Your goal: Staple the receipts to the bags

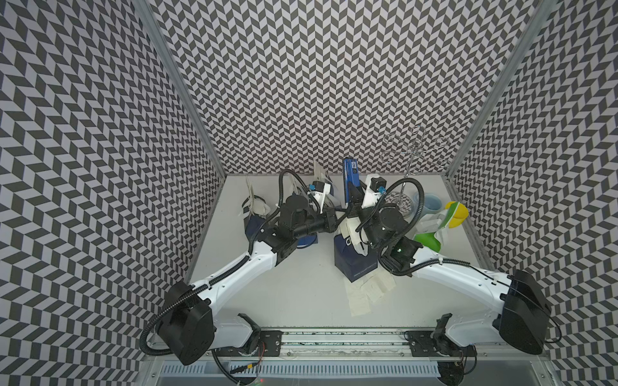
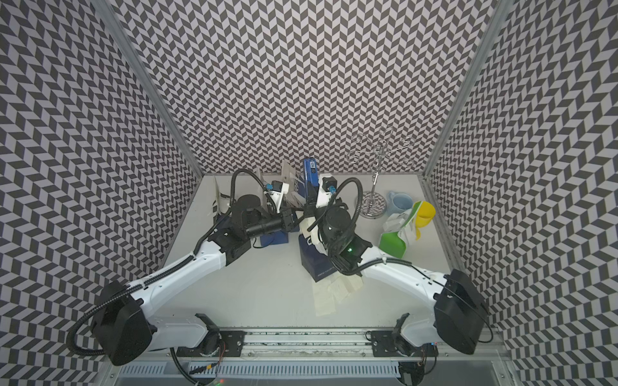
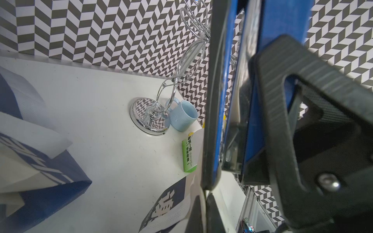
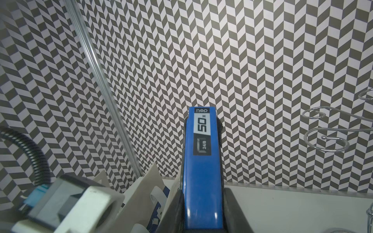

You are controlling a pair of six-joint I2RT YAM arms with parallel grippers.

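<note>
A dark blue and cream paper bag (image 1: 355,260) stands mid-table under both arms. My left gripper is shut on the bag's thin upper paper edge (image 3: 196,194); whether a receipt is layered there cannot be told. My right gripper is shut on a blue stapler (image 4: 202,170), its fingers (image 4: 232,203) against both sides. In the left wrist view the stapler's narrow end (image 3: 211,174) reaches down to the paper edge just above my left fingertips. Loose cream receipts (image 1: 367,292) lie on the table in front of the bag.
More blue and cream bags (image 3: 58,174) stand to the left. On the right are a chrome rack (image 3: 151,116), a light blue mug (image 3: 184,115), and a green and yellow item (image 1: 455,215). The front left of the table is clear.
</note>
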